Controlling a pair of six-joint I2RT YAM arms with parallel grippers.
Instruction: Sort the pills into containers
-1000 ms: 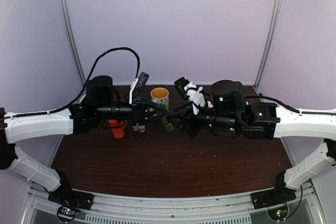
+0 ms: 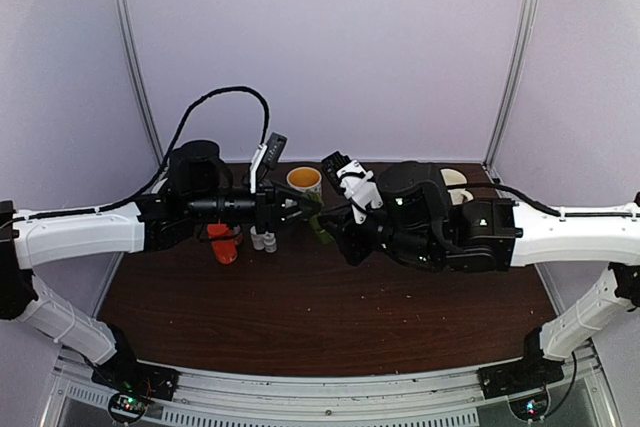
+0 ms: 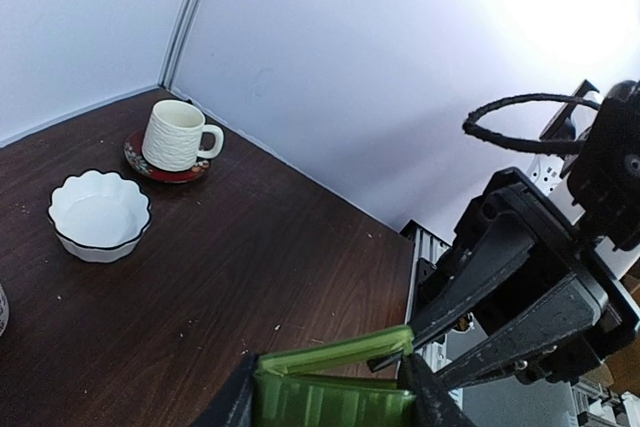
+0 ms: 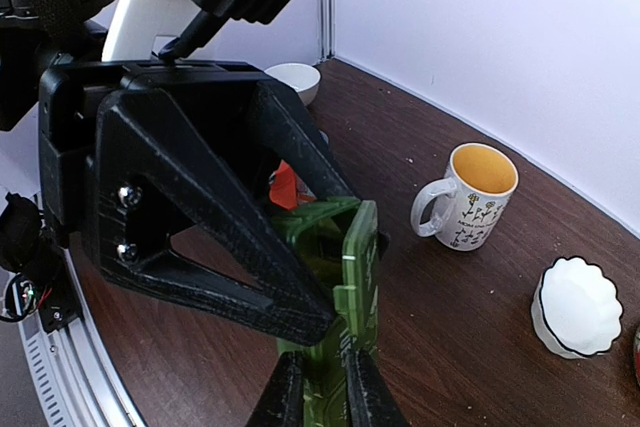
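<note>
A green pill box [image 3: 335, 402] is held above the table, its lid raised at an angle in the left wrist view. My left gripper is shut on the box's body, one finger on each side. From the opposite side my right gripper meets the box at its raised lid end. In the right wrist view its fingertips [image 4: 290, 387] have a strip of green between them, so it is shut on part of the same box. Whether any pills lie inside cannot be seen.
Behind the grippers stands a mug [image 4: 480, 197] with an orange inside. A fluted white bowl [image 3: 99, 215] and a cream cup [image 3: 175, 137] on a red saucer are on the right. An orange-red bottle [image 2: 223, 245] and small white bottles [image 2: 263, 241] are at left. The front table is clear.
My right gripper has moved left, closing in on the green box. The left arm has shifted only slightly, still with the box.
</note>
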